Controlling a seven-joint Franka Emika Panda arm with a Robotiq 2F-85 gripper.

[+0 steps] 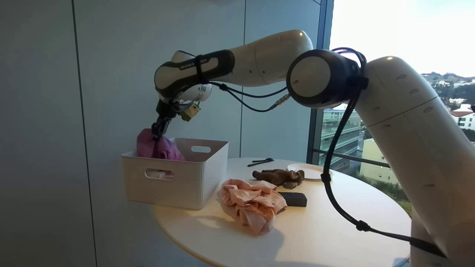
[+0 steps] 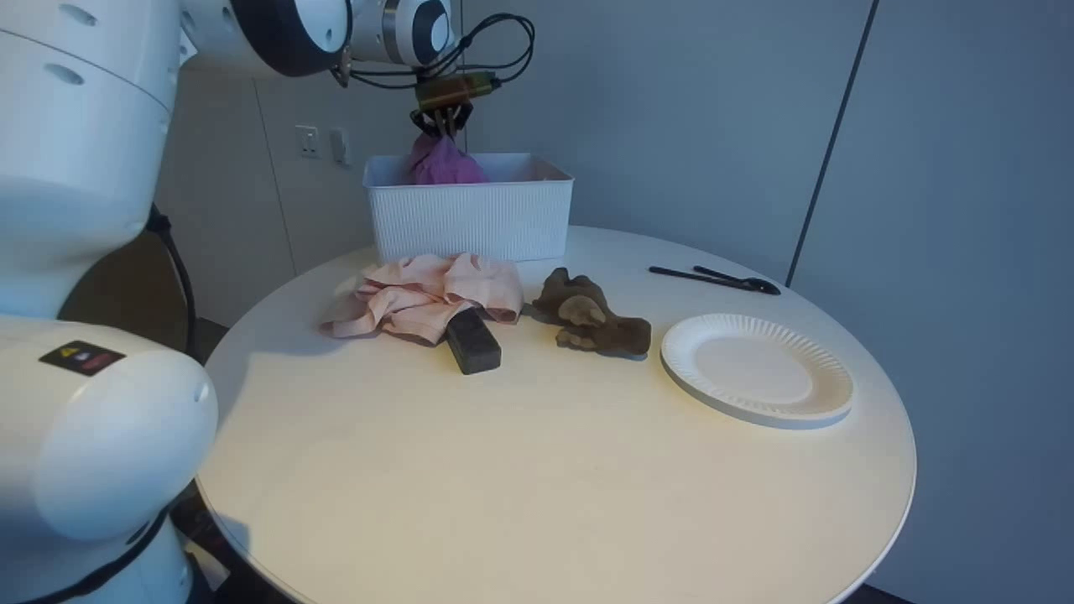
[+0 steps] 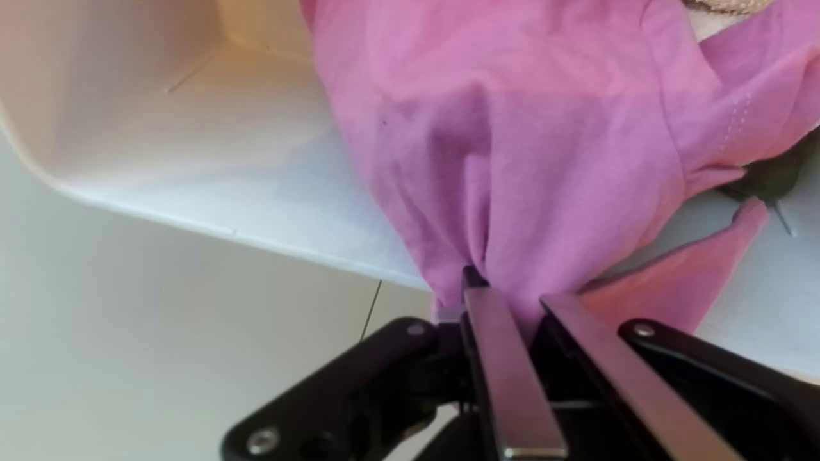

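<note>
My gripper is shut on a bunched fold of purple cloth (image 3: pixel 538 177). From the fingers the cloth drapes down into the white bin (image 1: pixel 164 187), its upper part lifted above the rim. In exterior view 2 the same purple cloth (image 2: pixel 445 164) rises from the bin's left half, below my gripper (image 2: pixel 443 129). Part of the bin's inside shows bare in the wrist view, while a dark green thing (image 3: pixel 772 173) and a tan patch (image 3: pixel 730 6) peek out beside the cloth. What else lies under it is hidden.
On the round table (image 2: pixel 564 483) lie a crumpled pink cloth (image 2: pixel 423 292), a black block (image 2: pixel 472 342), a brown plush toy (image 2: pixel 594 317), a white paper plate (image 2: pixel 757 364) and black utensils (image 2: pixel 720 278). The table's front is clear. The bin overhangs the table's edge.
</note>
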